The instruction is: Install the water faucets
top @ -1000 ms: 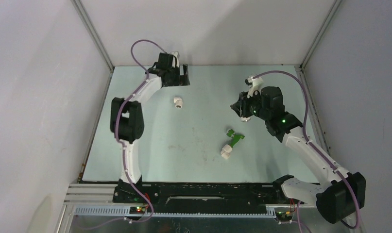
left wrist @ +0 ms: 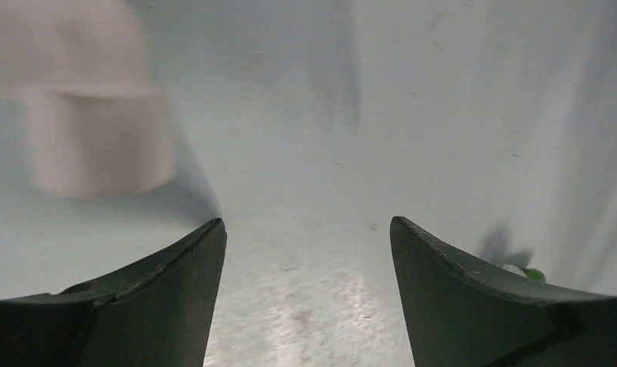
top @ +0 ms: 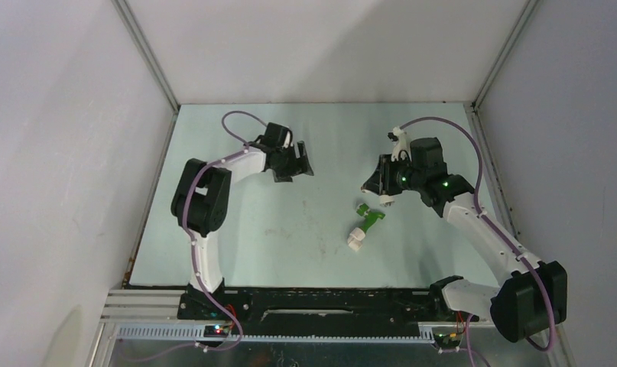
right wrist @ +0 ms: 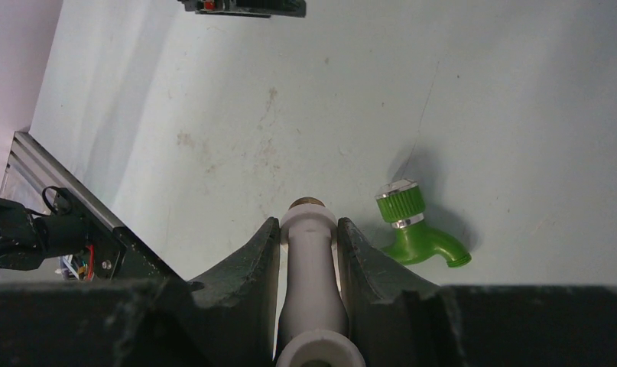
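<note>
Seen in the left wrist view, my left gripper is open, its gap empty over the table. A blurred white pipe fitting (left wrist: 102,115) lies off to the upper left, outside the fingers; in the top view my left arm hides it. My right gripper is shut on a white pipe fitting (right wrist: 313,267) with a brass-coloured threaded tip, which sits between both fingers. A green faucet (right wrist: 418,241) lies on the table beyond the right finger. From above, the green faucet (top: 372,219) has another white fitting (top: 355,238) at its lower end.
The pale tabletop (top: 320,206) is bare between the arms and at the lower left. Walls enclose its back and sides. A dark base rail (top: 313,310) runs along the front edge.
My left gripper has come from the back edge towards the front and right, now covering the white fitting that showed in the open. The right gripper and its white fitting have shifted slightly frontward.
</note>
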